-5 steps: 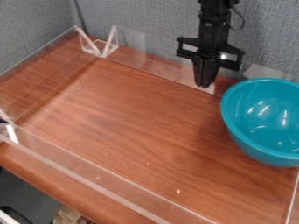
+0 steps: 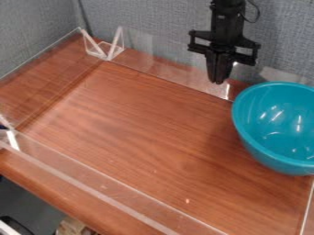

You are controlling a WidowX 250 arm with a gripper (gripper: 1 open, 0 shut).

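Note:
My black gripper (image 2: 218,73) hangs at the top right, in front of the grey back wall and a little above and left of a teal plastic bowl (image 2: 273,128). Its fingers look closed, with nothing visible between them. The bowl sits at the right side of the wooden table and looks empty.
Clear plastic edging runs along the table's back and front edges. A white bracket (image 2: 103,48) stands at the back left corner. The middle and left of the table are clear. A dark gap lies beyond the front left edge.
The gripper has shifted very slightly within the same spot at the back; the bowl has stayed in place.

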